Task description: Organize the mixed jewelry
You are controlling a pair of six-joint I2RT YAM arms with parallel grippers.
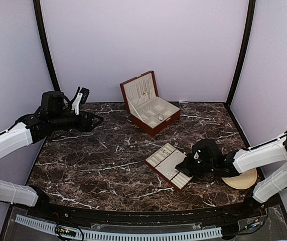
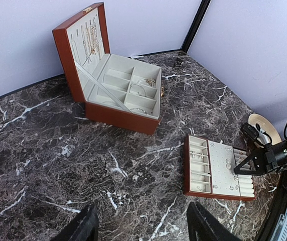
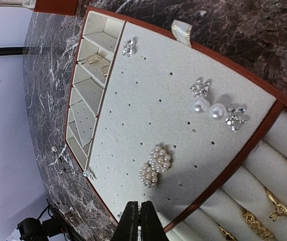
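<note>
The jewelry tray [image 1: 166, 163] holds compartments, a padded board with pearl clusters [image 3: 159, 159], sparkly earrings [image 3: 199, 89] and gold rings [image 3: 277, 206] in the padded rolls. My right gripper [image 1: 183, 167] is down on the tray; in the right wrist view its narrow fingertips [image 3: 131, 221] are at the board's edge, too close together to tell what, if anything, is between them. My left gripper hangs open and empty above the table at the left. The red jewelry box [image 2: 121, 118] stands open at the back, with chains in the lid and pieces in its compartments.
A round wooden plate [image 1: 239, 181] lies at the right, under the right arm. The table [image 1: 93, 165] is clear at the left and middle. Walls enclose the back and sides.
</note>
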